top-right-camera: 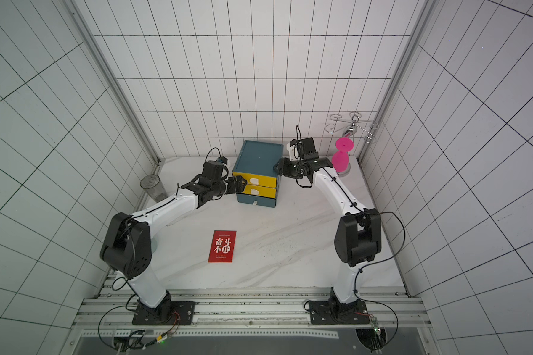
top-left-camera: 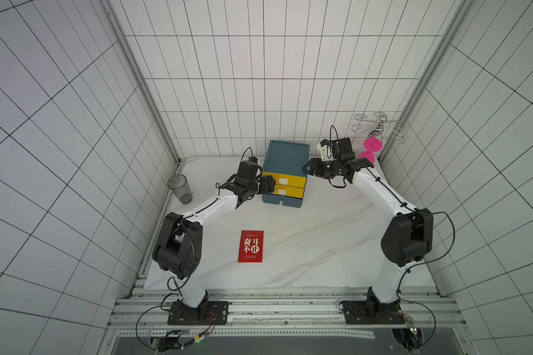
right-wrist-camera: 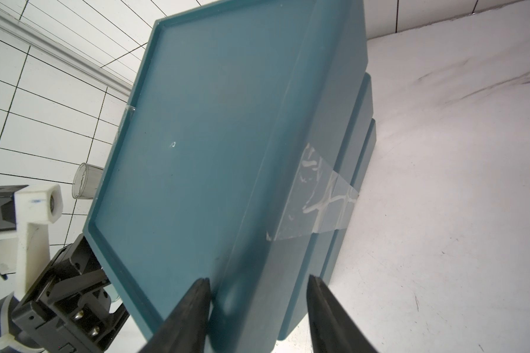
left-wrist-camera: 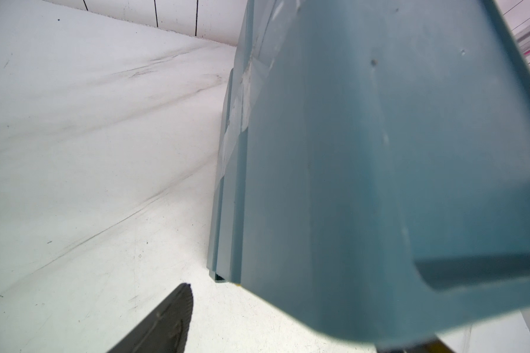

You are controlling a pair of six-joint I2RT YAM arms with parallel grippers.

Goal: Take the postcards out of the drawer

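Observation:
A red postcard (top-left-camera: 251, 246) with white characters lies flat on the table, clear of both grippers. Behind it stands the blue-grey cabinet (top-left-camera: 287, 155), whose upper yellow drawer (top-left-camera: 292, 182) and lower yellow drawer (top-left-camera: 290, 191) appear pushed in. At the left front corner, my left gripper (top-left-camera: 269, 184) is open; its fingers (left-wrist-camera: 165, 320) stand wide apart near the cabinet's front. My right gripper is at the cabinet's right front, its fingers apart on either side of the top edge as seen from the right wrist. Contact there is unclear. The drawers' insides are hidden.
A clear glass (top-left-camera: 180, 188) stands at the left back. At the right back are pink discs (top-left-camera: 372, 145) and a metal rack (top-left-camera: 382, 125). The table (top-left-camera: 319, 248) in front of the cabinet and right of the postcard is bare.

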